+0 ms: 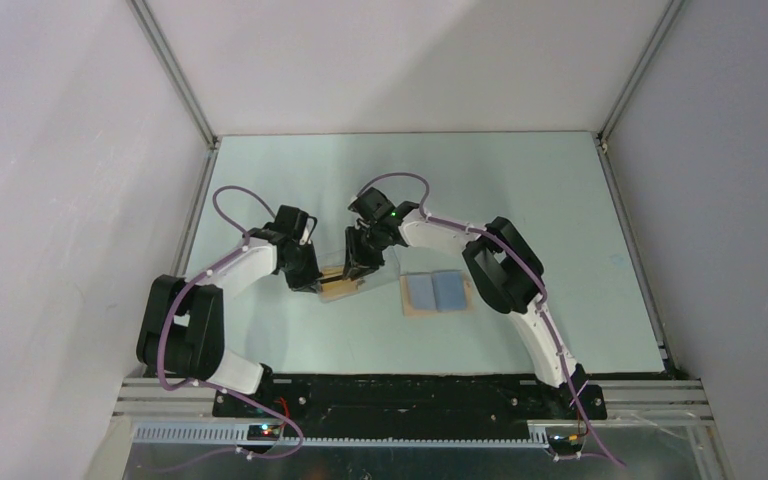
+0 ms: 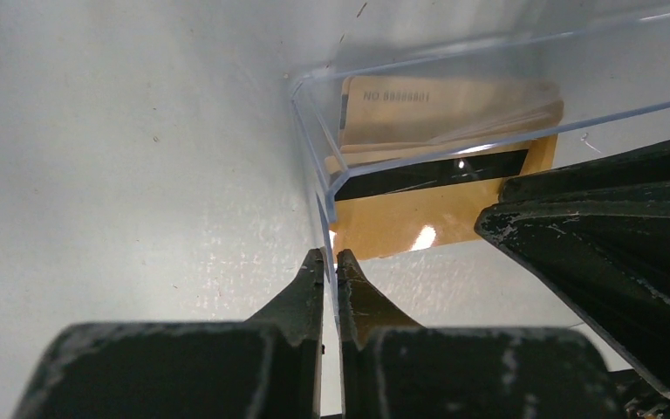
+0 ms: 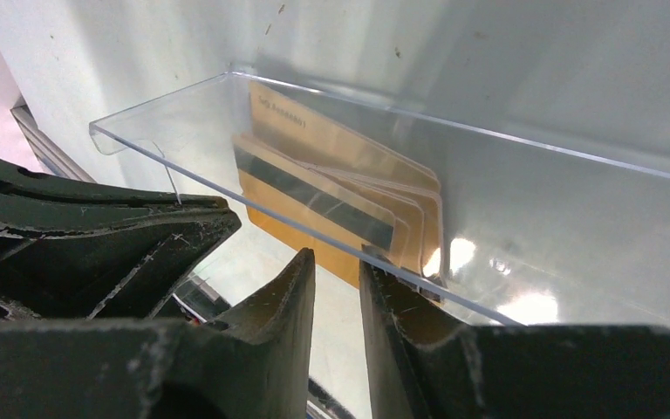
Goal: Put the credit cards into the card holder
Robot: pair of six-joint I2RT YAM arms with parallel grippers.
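Observation:
Tan credit cards, one with a black stripe, lie stacked in a clear acrylic box at the table's centre left. My left gripper has its fingertips closely around the box's left end wall. My right gripper is over the box's near side beside the cards, fingertips a little apart; whether a card is between them is unclear. A flat card holder with blue-grey panels on tan lies right of the box.
The white table is clear at the back and right. The two grippers are very close together, and the right arm reaches over the card holder's upper side.

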